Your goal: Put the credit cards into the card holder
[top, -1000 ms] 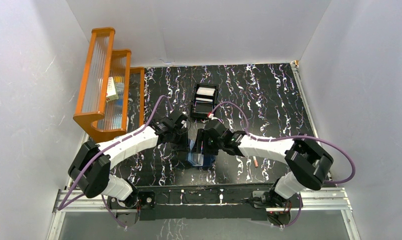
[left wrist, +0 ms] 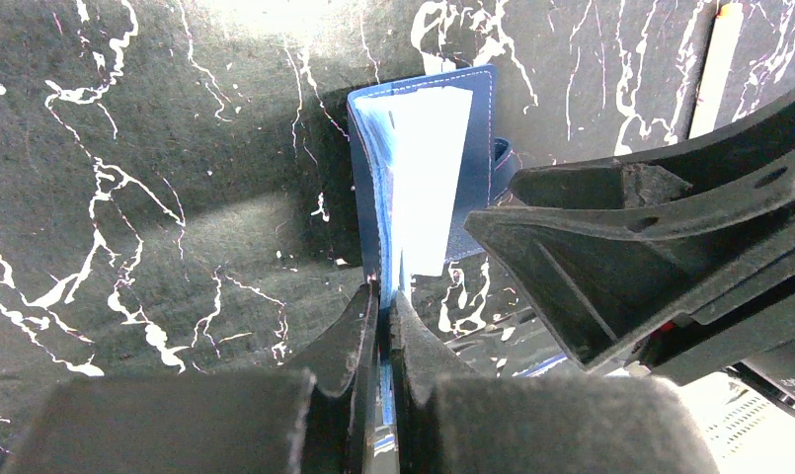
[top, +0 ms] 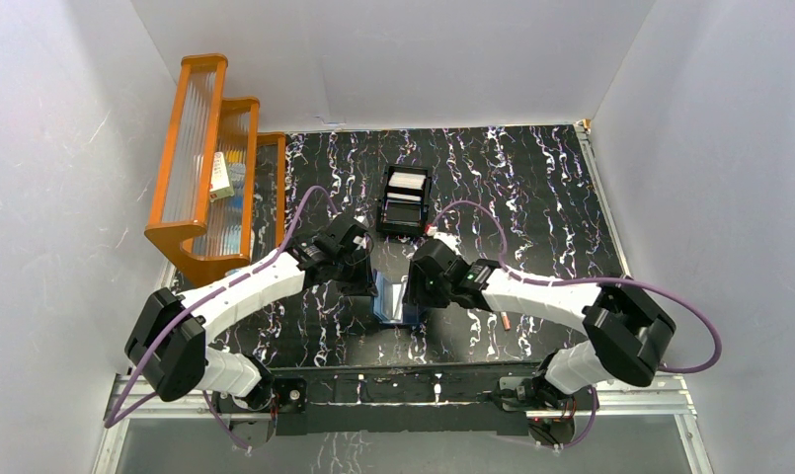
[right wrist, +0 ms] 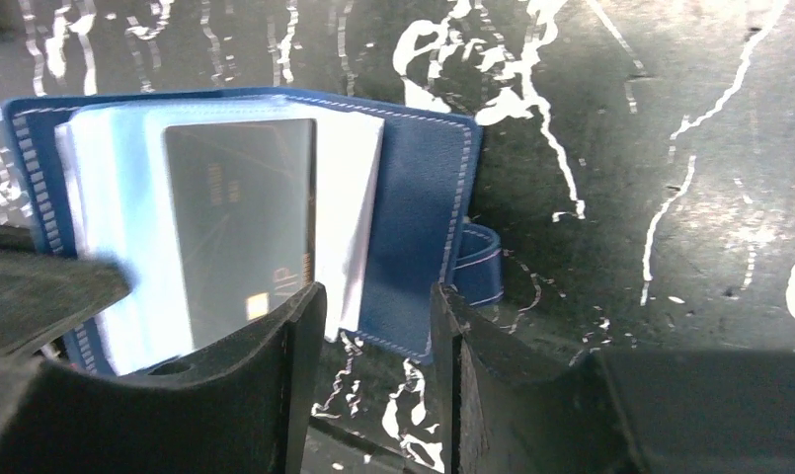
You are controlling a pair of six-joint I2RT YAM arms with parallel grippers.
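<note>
The blue card holder lies opened on the dark marbled table between my two grippers. Its clear sleeves stand up at the fold, and my left gripper is shut on these thin leaves. A dark grey card sits in a sleeve on the holder's left side in the right wrist view. My right gripper is open above the holder's lower right, its fingers apart with no card between them. One left finger intrudes at that view's left edge, covering part of the holder.
A black box with white cards or sleeves inside stands behind the holder. An orange-framed rack occupies the left side. A small orange-and-white stick lies to the right. Back right of the table is clear.
My right gripper has shifted a little to the right over the holder, and its arm has swung right with it. The left gripper has hardly moved.
</note>
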